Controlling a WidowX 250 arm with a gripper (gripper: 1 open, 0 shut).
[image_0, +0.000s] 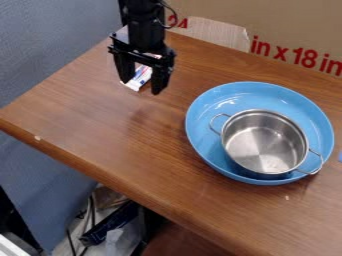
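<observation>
My black gripper (142, 76) hangs over the upper left of the wooden table, its two fingers apart. Behind and below it lies a small white item (134, 81) with pink and dark markings, partly hidden by the gripper. To the right, a steel pot (263, 142) with two handles sits upright in a light blue round plate (214, 107), empty inside.
A cardboard box (287, 25) stands along the back. The table (120, 140) is otherwise clear at the left and front. Its left edge drops to a floor with cables and clutter at the lower left.
</observation>
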